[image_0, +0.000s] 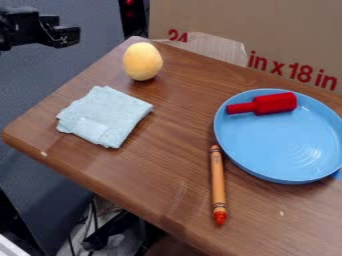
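The black gripper (56, 34) is at the upper left, off the table's edge and left of the yellow egg-shaped object (143, 61); whether its fingers are open or shut is unclear. A folded pale cloth (104, 116) lies on the left of the wooden table (160, 180). On the right sits a blue plate (278, 150) with a red cylindrical object with a handle (274, 104) on it. An orange crayon (218, 185) lies just left of the plate, pointing toward the front.
A cardboard box (247, 40) stands behind the table, with a clear plastic piece at the back edge. The middle of the table is bare. Below the left edge are dark floor and clutter.
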